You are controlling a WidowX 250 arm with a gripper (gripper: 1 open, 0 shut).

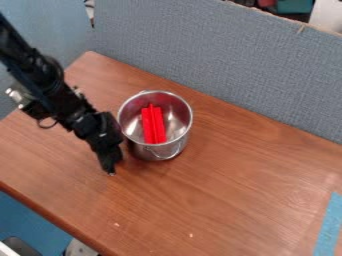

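A steel pot (pixel 174 148) stands on the wooden table, holding red stick-like objects (pixel 154 124) lying flat inside it. My black gripper (pixel 111 168) points down at the table just left of the pot, close to its lower left side. It looks shut, with nothing clearly visible between its fingers, though its tips are small and dark.
The wooden table (pixel 254 180) is clear to the right and in front of the pot. A grey padded wall (pixel 214 50) runs along the back. A blue tape strip (pixel 329 225) lies at the right edge.
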